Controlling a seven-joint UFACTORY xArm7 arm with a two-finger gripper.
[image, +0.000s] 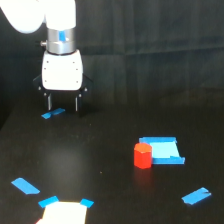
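Observation:
My gripper (63, 102) hangs at the far left of the camera view, its two fingers spread apart and pointing down. Nothing shows between them, so it is open. A small red block (143, 155) stands right of the middle on the dark table. It overlaps the lower left edge of a pale square (165, 150) bordered with blue tape. Whether the block rests on the square or just in front of it, I cannot tell. A wide gap separates the gripper from the block.
Blue tape strips mark the table: one below the gripper (53, 113), one at left (25, 186), one at lower right (196, 196). A whitish object with orange spots (64, 213) is cut off by the bottom edge, with tape beside it. The table's middle is clear.

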